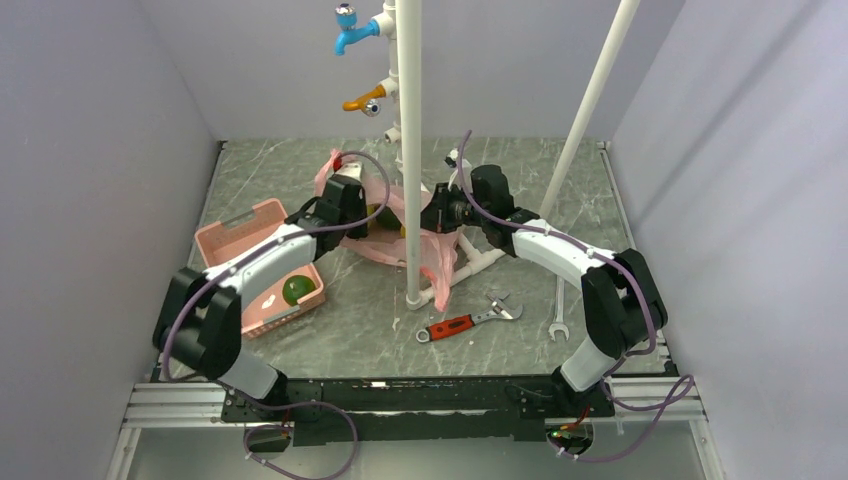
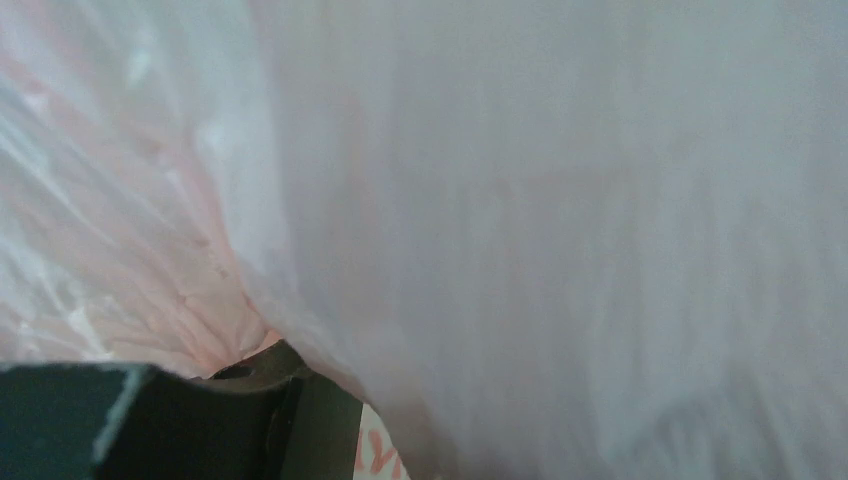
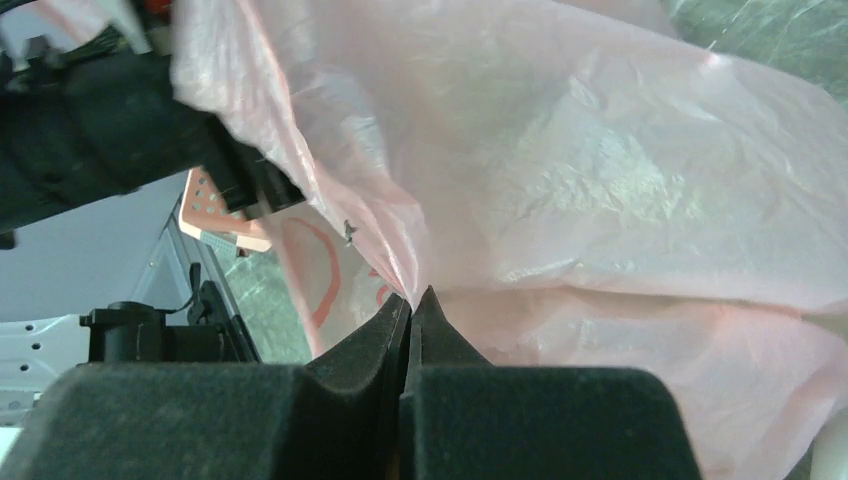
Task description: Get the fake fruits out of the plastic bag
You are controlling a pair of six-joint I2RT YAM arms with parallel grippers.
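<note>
The pink plastic bag lies bunched around the white upright pipe, its mouth towards the left. Inside it show a dark green fruit and a bit of yellow fruit. My left gripper is at the bag's mouth, right beside these fruits. Bag film covers most of the left wrist view, hiding the fingertips and whatever lies between them. In the right wrist view my right gripper is shut with a fold of the bag pinched at its tips.
A pink basket on the left holds a green fruit. The white pipe stands upright between the arms. An adjustable wrench and a spanner lie at front right. Taps hang above the bag.
</note>
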